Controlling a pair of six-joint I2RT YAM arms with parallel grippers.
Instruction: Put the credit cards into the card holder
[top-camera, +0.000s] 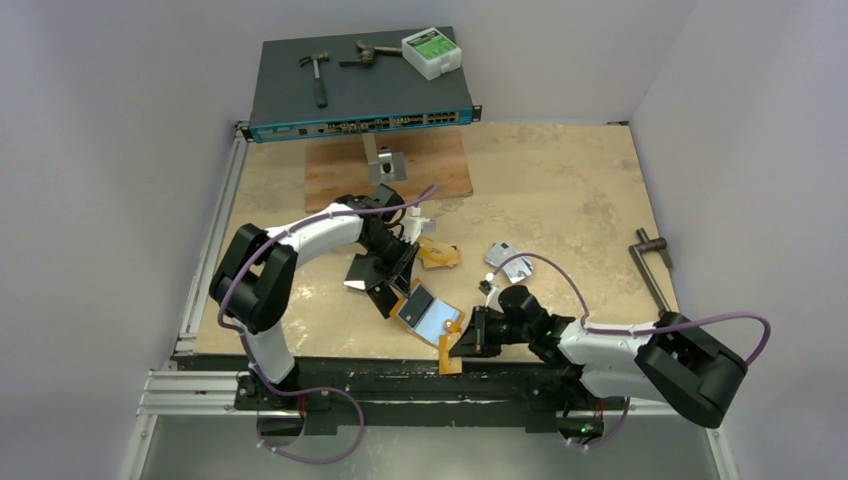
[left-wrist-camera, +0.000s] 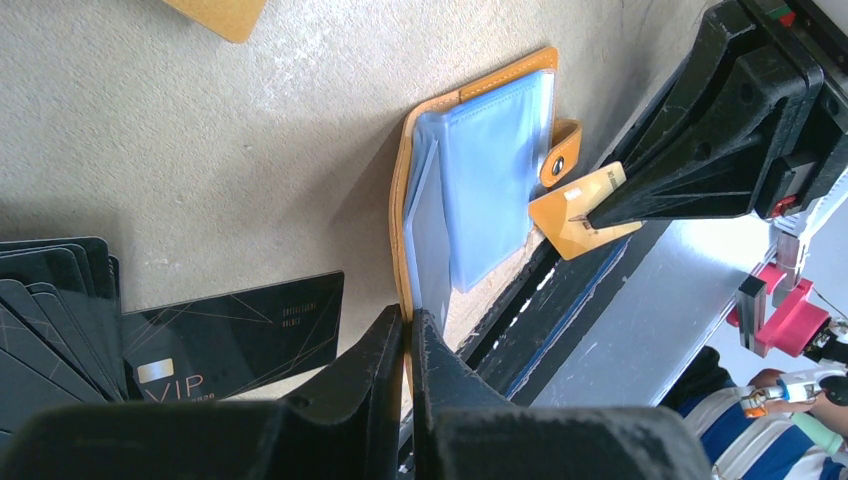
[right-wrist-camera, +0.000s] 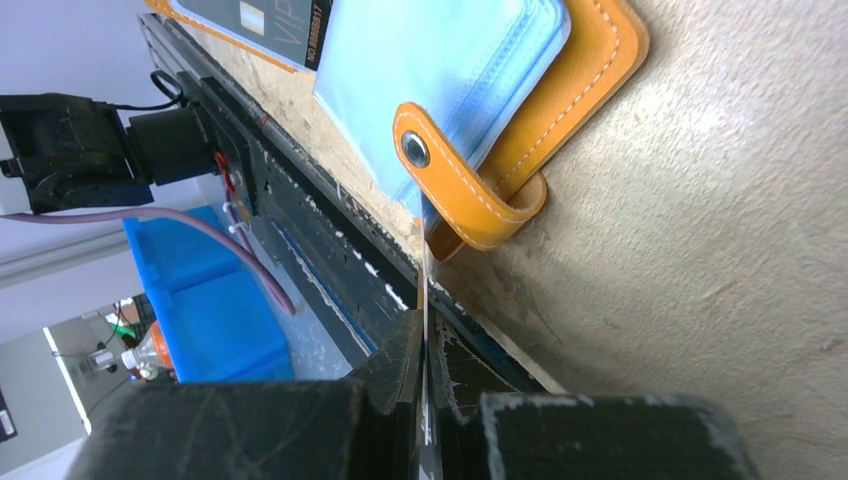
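Note:
The open card holder (top-camera: 428, 311) is tan leather with clear bluish sleeves and lies at the table's front edge. A black VIP card (right-wrist-camera: 280, 28) shows in its left part in the right wrist view. My left gripper is shut on the holder's edge and raises that side a little. My right gripper is shut on a gold card, which appears edge-on as a thin line in the right wrist view. This card hangs just beside the sleeve's open side, close to the snap strap (left-wrist-camera: 562, 152); whether they touch cannot be told.
Black cards (left-wrist-camera: 235, 338) lie left of the holder, gold cards (top-camera: 437, 254) behind it, and silver cards (top-camera: 508, 260) farther right. A dark rack unit (top-camera: 360, 85) bearing hammers stands at the back. The table's right half is mostly clear, with a metal tool (top-camera: 652, 270) at its edge.

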